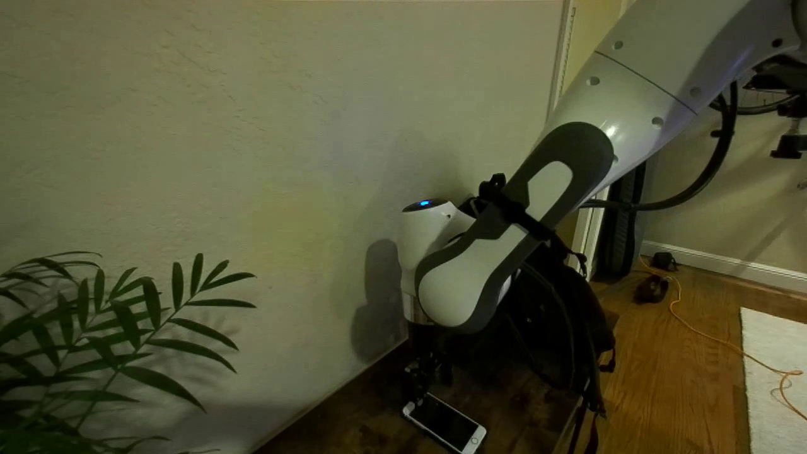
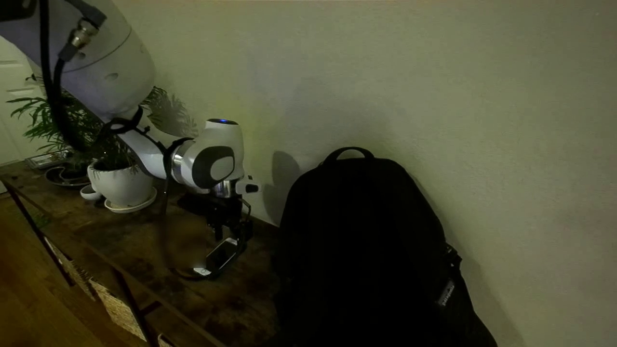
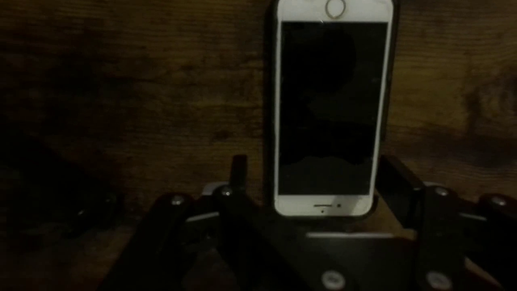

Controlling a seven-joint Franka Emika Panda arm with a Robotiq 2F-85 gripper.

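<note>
A white-framed phone [image 3: 334, 111] with a dark screen lies face up on the dark wooden tabletop [image 3: 145, 97]. In the wrist view its earpiece end reaches in between the fingers of my gripper, which stands open. A gap shows between the left finger and the phone; the right finger [image 3: 400, 189] appears close against the other long edge, and whether they touch I cannot tell. Exterior view 1 shows the gripper [image 1: 425, 378] over the far end of the phone [image 1: 446, 424]. Exterior view 2 shows the phone [image 2: 222, 254] below the gripper, partly hidden.
A large black backpack [image 2: 364, 248] stands on the table beside the arm, against the wall [image 2: 491, 86]. A white plant pot [image 2: 122, 184] sits on the other side, its leafy plant [image 1: 144, 333] spreading out. Bare tabletop [image 2: 133, 234] lies between pot and gripper.
</note>
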